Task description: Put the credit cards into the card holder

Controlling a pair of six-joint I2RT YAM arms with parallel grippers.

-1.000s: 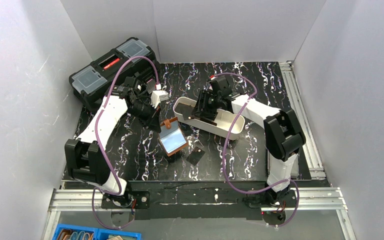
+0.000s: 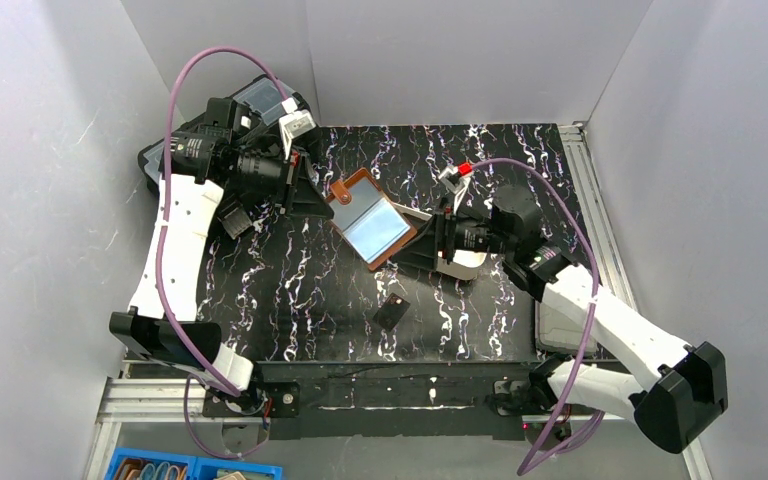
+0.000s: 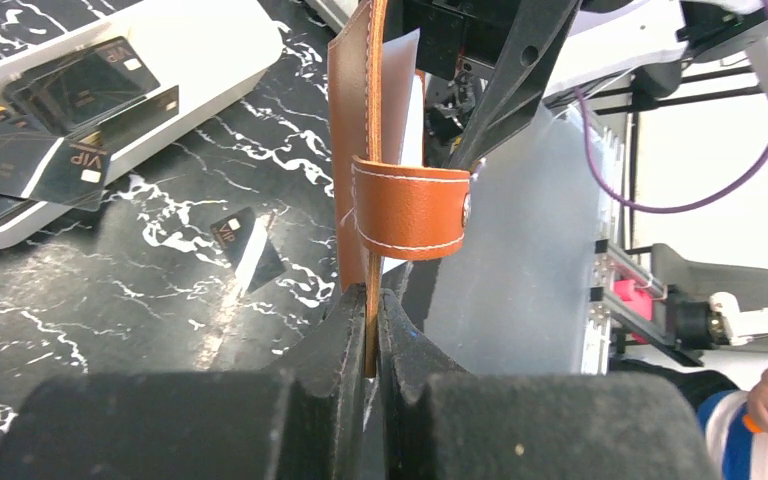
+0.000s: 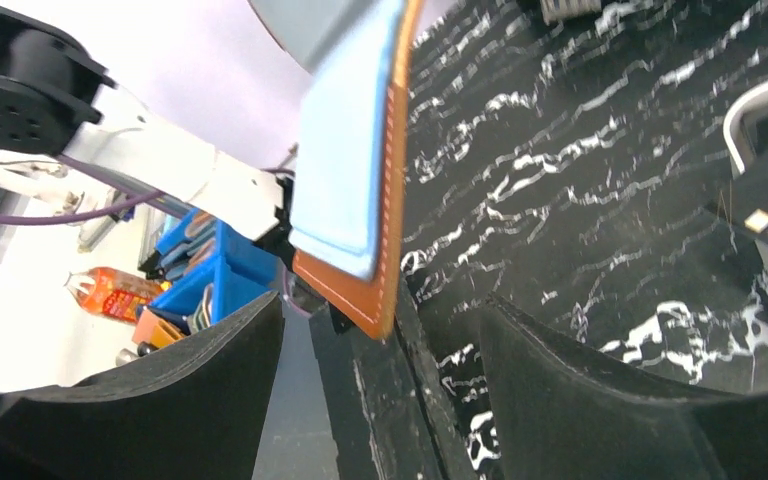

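My left gripper (image 2: 322,205) is shut on the brown leather card holder (image 2: 370,224), held up open over the table; in the left wrist view its thin edge runs between the fingertips, strap facing me. My right gripper is open, just beside the holder's lower edge (image 4: 355,290), which appears above the gap between its fingers. Dark cards (image 3: 75,85) lie in a white tray (image 3: 210,50), partly hidden by the right gripper in the top view. A single card (image 2: 392,312) lies on the marble table in front of the tray.
A black toolbox (image 2: 260,98) stands at the back left, mostly behind my left arm. A grey case (image 2: 557,325) lies at the right edge. Blue bins (image 2: 200,465) sit beyond the front edge. The table's back middle is clear.
My left gripper has raised the card holder and moved it toward the middle. The right gripper has moved from over the tray's cards toward the front, beside the holder.
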